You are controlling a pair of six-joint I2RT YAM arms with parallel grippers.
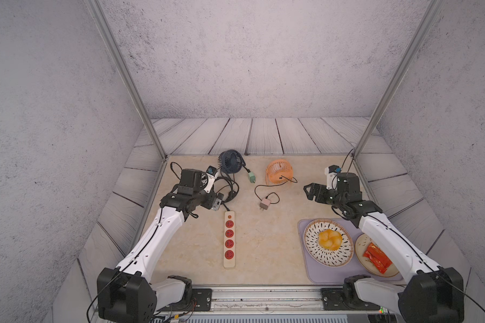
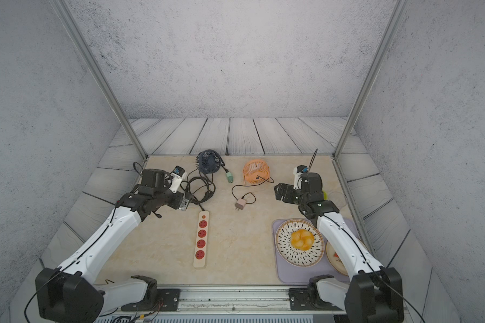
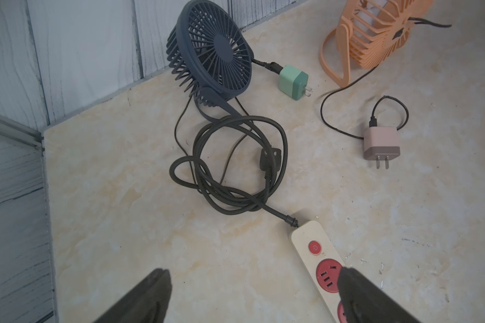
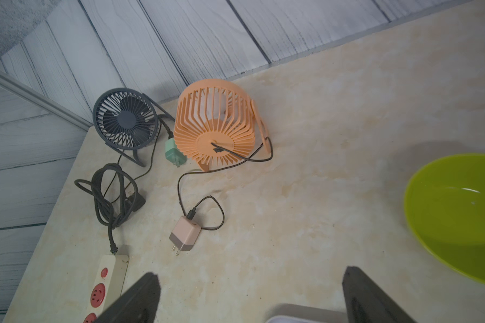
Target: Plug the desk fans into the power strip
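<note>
Two desk fans stand at the back, a dark blue one (image 1: 230,161) and an orange one (image 1: 279,171). A green plug (image 3: 293,82) is on the blue fan's cord. The orange fan's cord ends in a pink plug (image 3: 381,143), lying with its prongs toward the front. Left of the middle lies the cream power strip (image 1: 229,261), its red sockets in view and no plug in them. My left gripper is open above the table, near the strip's far end, holding nothing. Also open and empty is my right gripper, right of the pink plug.
A coiled black cable (image 3: 199,156) lies behind the strip. At the front right, a lilac tray (image 1: 307,269) bears plates of food. A green bowl (image 4: 458,210) stands at the right. The table's middle is clear.
</note>
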